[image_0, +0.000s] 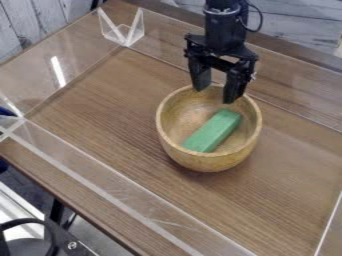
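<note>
My black gripper (218, 65) hangs at the top centre over the back rim of a wide tan bowl (174, 125), open, with its fingers pointing down and nothing seen between them. In the bowl lies a green oblong block (214, 130), slanting from lower left to upper right, below and apart from the gripper.
The wooden table (87, 100) is largely clear on both sides of the bowl. A small clear wire-like or plastic object (122, 25) stands at the back left. Dark cables and hardware sit at the lower left edge.
</note>
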